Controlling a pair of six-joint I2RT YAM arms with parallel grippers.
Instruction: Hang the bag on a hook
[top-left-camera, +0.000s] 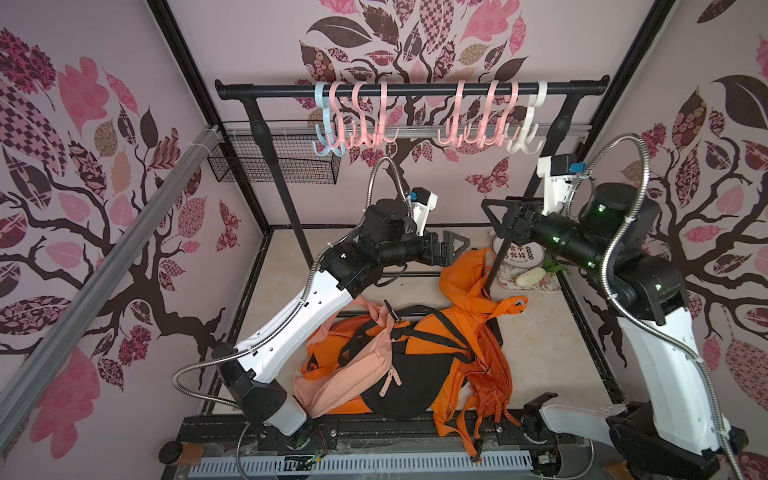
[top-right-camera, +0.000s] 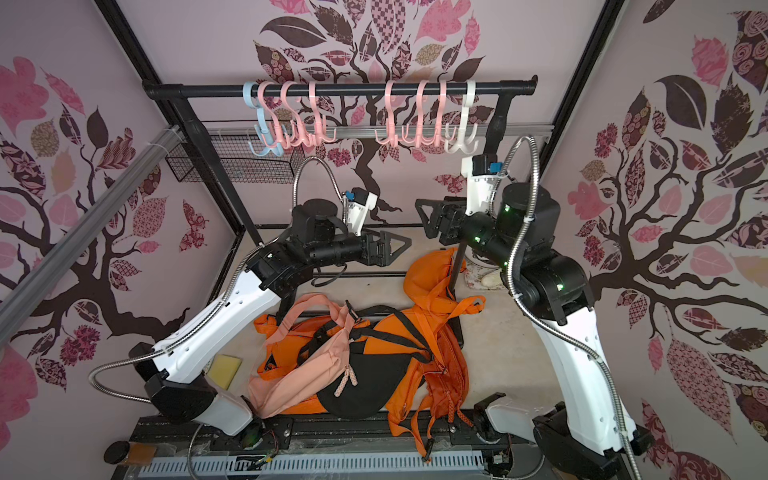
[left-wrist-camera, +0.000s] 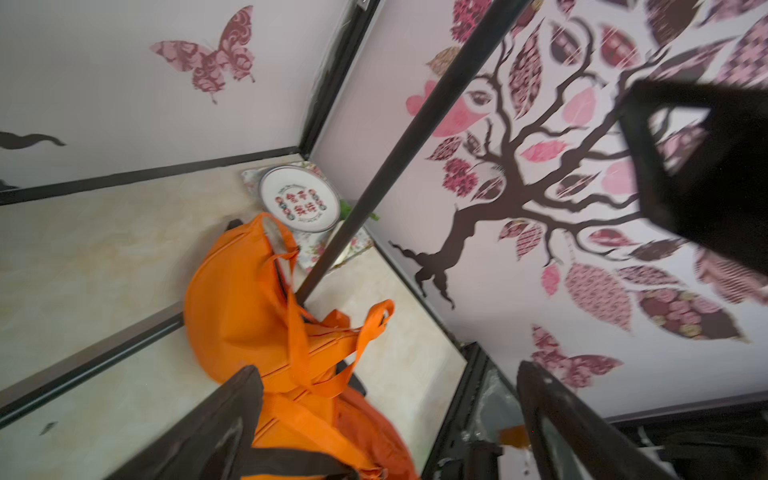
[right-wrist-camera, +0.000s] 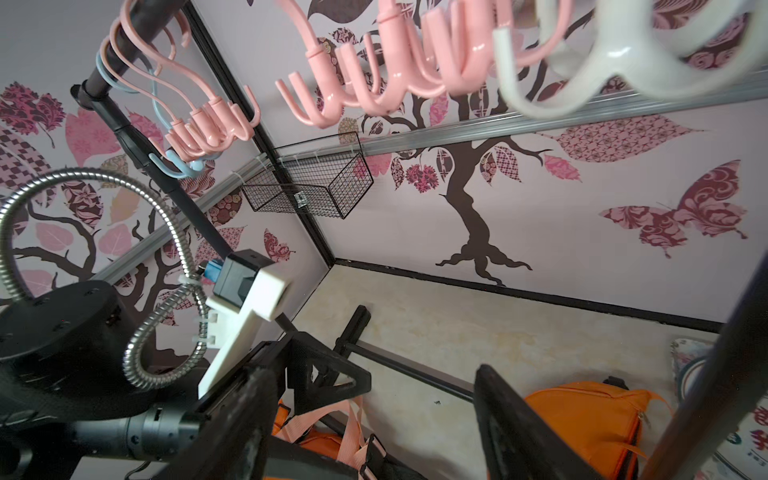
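Note:
My left gripper (top-left-camera: 449, 249) stands open, empty, at mid height in the centre, above the bags. My right gripper (top-left-camera: 502, 220) is raised near the rack's right post, below the hooks; its fingertips are apart with nothing between them. Orange bags (top-left-camera: 480, 352) with black straps and a black panel (top-left-camera: 408, 384) lie heaped on the floor, with a pink bag (top-left-camera: 348, 368) on top at left. Pink hooks (top-left-camera: 488, 120), a blue one (top-left-camera: 324, 140) and white ones (top-left-camera: 528, 128) hang empty from the black rail (top-left-camera: 424, 87).
A wire basket (top-left-camera: 272, 160) hangs at the back left. A mat with a plate (left-wrist-camera: 300, 200) and a pale item lies at the back right. The rack's posts (left-wrist-camera: 384, 168) stand on either side. A yellow item (top-right-camera: 224, 372) lies at the front left.

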